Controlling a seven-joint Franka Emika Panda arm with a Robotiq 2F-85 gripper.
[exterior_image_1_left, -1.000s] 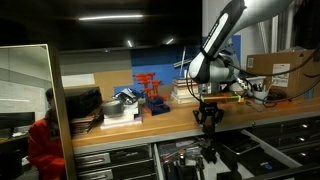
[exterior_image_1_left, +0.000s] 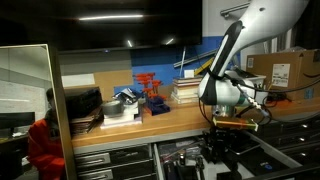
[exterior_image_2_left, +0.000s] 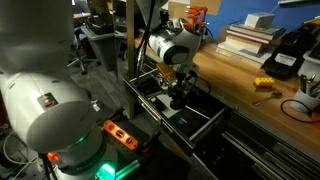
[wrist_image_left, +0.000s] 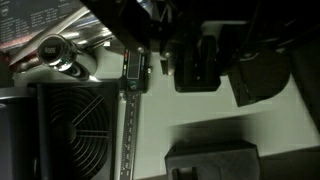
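My gripper is over an open drawer (exterior_image_1_left: 205, 168), pointing down into it. In the wrist view its dark fingers are shut on a small black block-like object (wrist_image_left: 197, 78), whose kind I cannot tell; dark shapes blend around it. Beside it to the right lies another black piece (wrist_image_left: 260, 80). A black box (wrist_image_left: 212, 162) is at the bottom of that view. From exterior view 2 the gripper (exterior_image_2_left: 178, 101) appears low over the drawer, but what it holds is too dark to make out.
A digital caliper (wrist_image_left: 132, 105), a chrome cylinder (wrist_image_left: 62, 55) and a black grille (wrist_image_left: 80, 132) lie left in the wrist view. The wooden worktop (exterior_image_2_left: 235, 75) behind the drawer carries books (exterior_image_2_left: 250, 38) and a yellow-red block stack (exterior_image_2_left: 264, 85). Pale drawer floor shows between items.
In exterior view 1 the arm has come down and shifted to the right, bringing the gripper lower over the drawer. Surrounding things look unchanged.
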